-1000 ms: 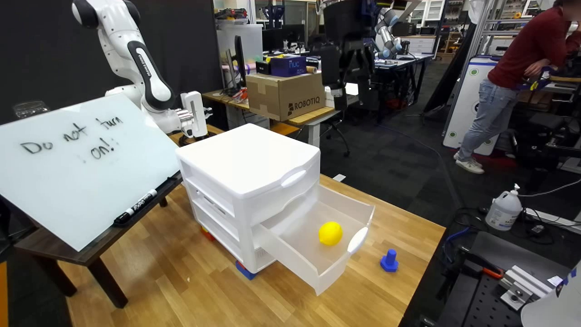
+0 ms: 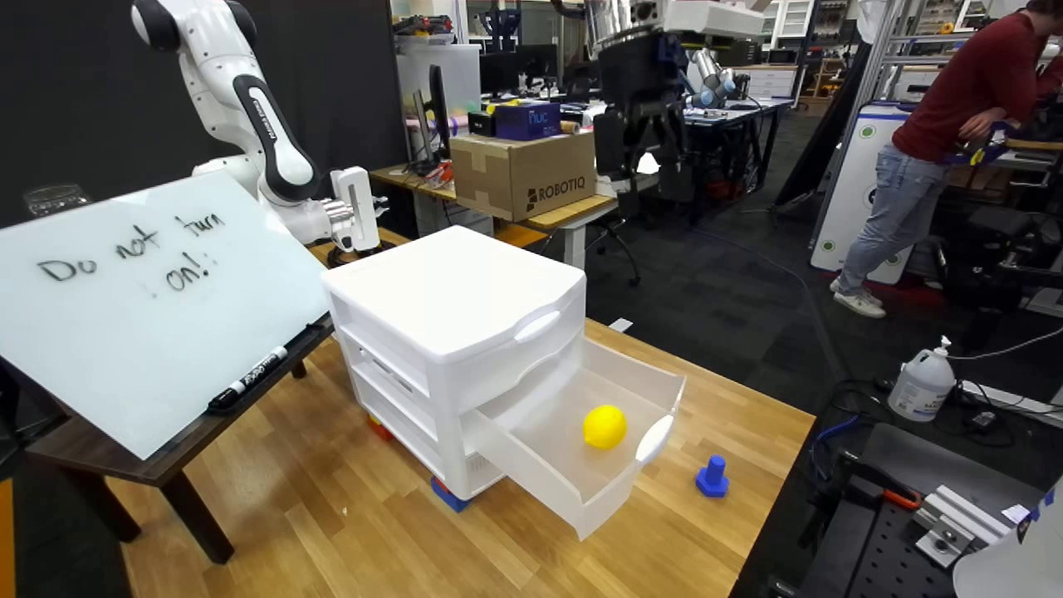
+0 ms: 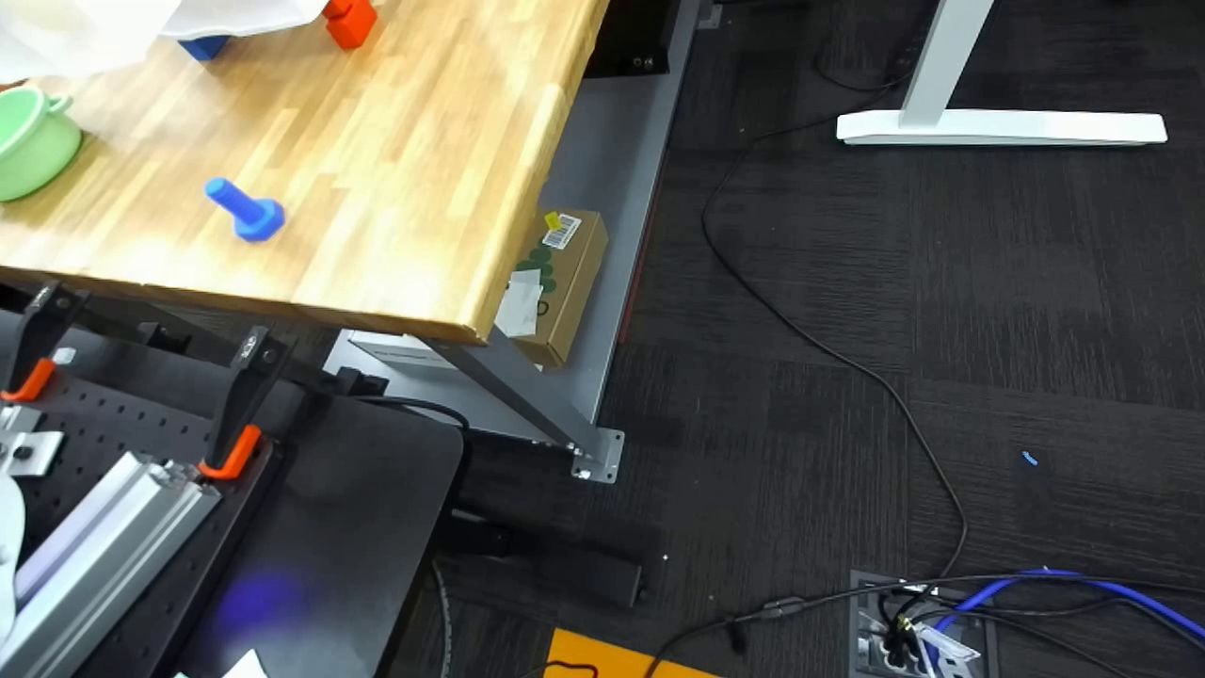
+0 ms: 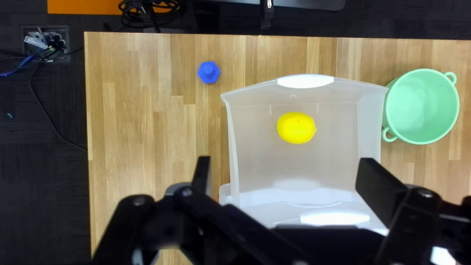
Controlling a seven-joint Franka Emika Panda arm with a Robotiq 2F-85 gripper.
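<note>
A yellow lemon-like object (image 4: 296, 128) rests in the pulled-out translucent drawer (image 4: 265, 168) of a white drawer unit (image 2: 453, 289). Out on the wooden table, off to the drawer's side, stands a blue bolt-shaped piece (image 4: 208, 72), also visible in exterior view 2 as a blue bolt (image 3: 245, 210). A light green two-handled pot (image 4: 421, 106) is on the opposite side of the drawer. My gripper is open, its fingers wide apart and empty, high above the drawer. In exterior view 1 the dark gripper (image 2: 653, 169) hangs well clear of the table.
A whiteboard (image 2: 149, 289) with writing leans on a dark stand beside the drawer unit, a marker (image 2: 261, 369) on its ledge. Red and blue blocks sit under the unit. Bare table (image 4: 132, 132) lies beyond the bolt, up to the table's edge.
In exterior view 1 my gripper and wrist hang slightly lower, with more of the arm's metal and white parts in sight. The drawer, yellow object and bolt are unmoved.
</note>
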